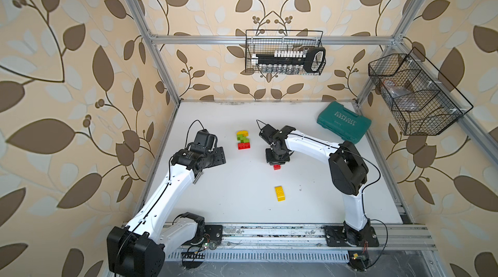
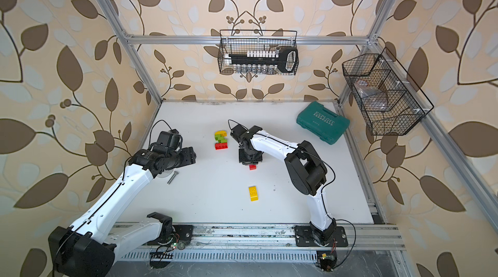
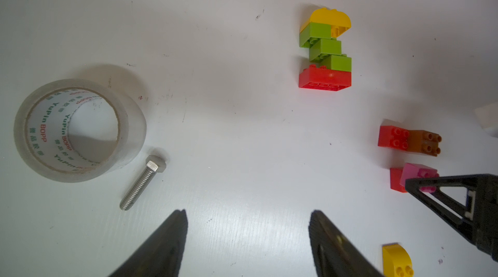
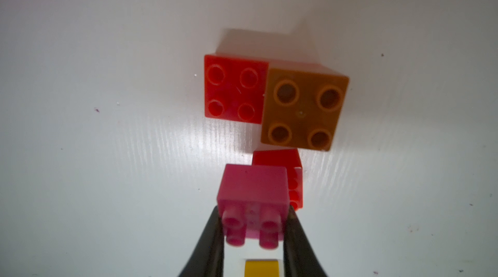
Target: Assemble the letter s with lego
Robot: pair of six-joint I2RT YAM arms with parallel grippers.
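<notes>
Between the fingers of my right gripper is a pink brick [image 4: 252, 189], its studs facing back toward the fingers. Beneath it, partly covered, lies a red brick [image 4: 277, 157]. Just beyond stand another red brick [image 4: 236, 87] and an orange-brown brick [image 4: 305, 108], side by side. A row of joined bricks lies farther back: a yellow curved piece [image 3: 332, 16], several green bricks [image 3: 325, 47] and a long red brick [image 3: 325, 77]. My left gripper hovers at the left with its fingers apart and nothing between them. One yellow brick [image 1: 280, 193] lies near the front.
A tape roll [image 3: 77, 129] and a steel bolt [image 3: 142, 182] lie on the left of the table. At the back right is a green case [image 1: 344, 121]. White tabletop is bare between the left gripper and the bricks.
</notes>
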